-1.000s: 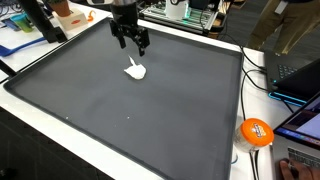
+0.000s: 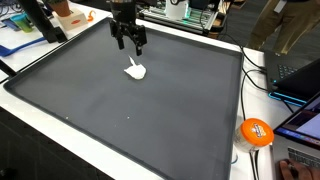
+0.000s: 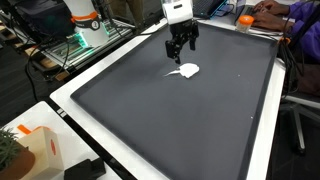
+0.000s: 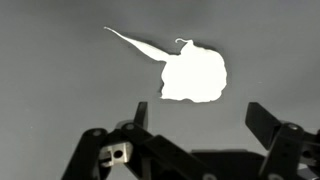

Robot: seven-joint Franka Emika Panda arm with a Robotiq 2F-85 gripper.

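A flat white object [image 4: 195, 75] with a rounded body and a thin, tapering tail lies on the dark grey table; its glare hides any detail, so I cannot tell what it is. My gripper stands open above the table, its black fingers wide apart with nothing between them. The white object is just beyond the fingertips in the wrist view. In exterior view 1 the gripper [image 2: 131, 49] hovers close behind the white object [image 2: 135, 71], apart from it. Exterior view 2 likewise has the gripper [image 3: 183, 49] near the white object [image 3: 184, 71], not touching.
The grey tabletop [image 2: 160, 115] is otherwise bare, with wide free room around the white object. An orange-topped container [image 2: 254, 133] stands on the white border at one side. Outside the table are a laptop [image 2: 292, 80] and, in exterior view 2, a plant [image 3: 12, 150].
My gripper has shifted very slightly in exterior view 1. The white object has stayed where it was.
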